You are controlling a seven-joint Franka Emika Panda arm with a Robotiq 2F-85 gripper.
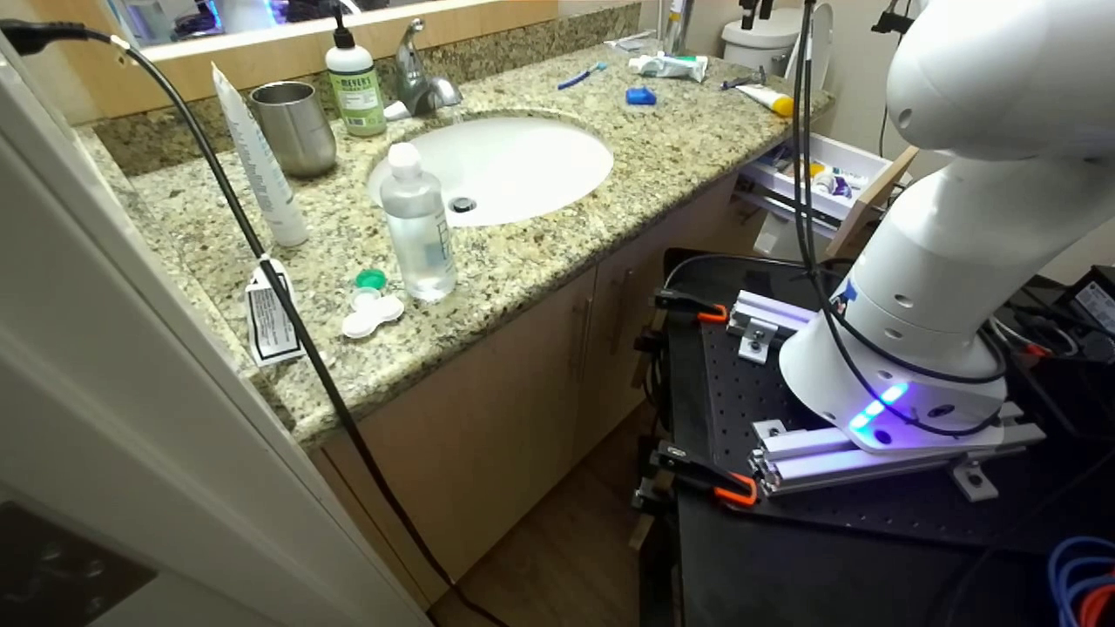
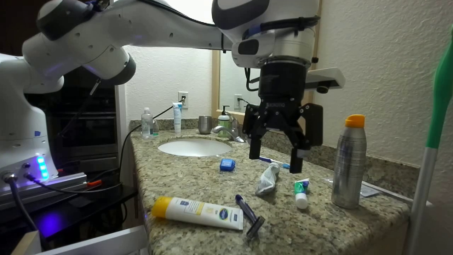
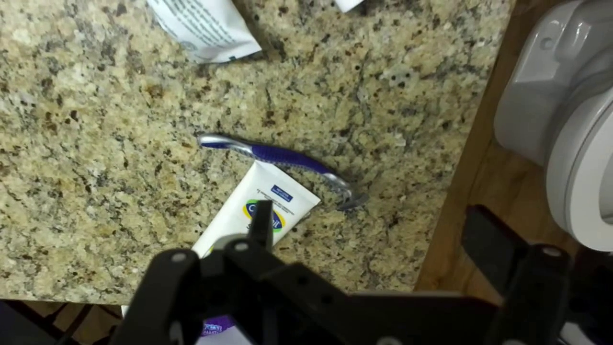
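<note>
My gripper [image 2: 275,156] points down above the counter with its two fingers spread wide and nothing between them. In the wrist view the gripper also has a broad empty gap. A white sunscreen tube [image 2: 204,212] with a yellow cap lies near the counter's edge; the left finger partly covers this tube [image 3: 247,210] in the wrist view. Beside its flat end rests a dark blue razor [image 2: 250,214], seen whole as the razor [image 3: 281,155] below the wrist camera. A crumpled white tube [image 2: 267,180] and a small green-and-white tube [image 2: 301,194] lie farther back.
A silver spray can [image 2: 349,165] with an orange cap stands at the right. Blue floss [image 2: 227,165] and a toothbrush [image 1: 582,75] lie on the counter. An open drawer [image 1: 873,198] juts out below it. A clear bottle [image 1: 418,235] stands by the sink [image 1: 533,172].
</note>
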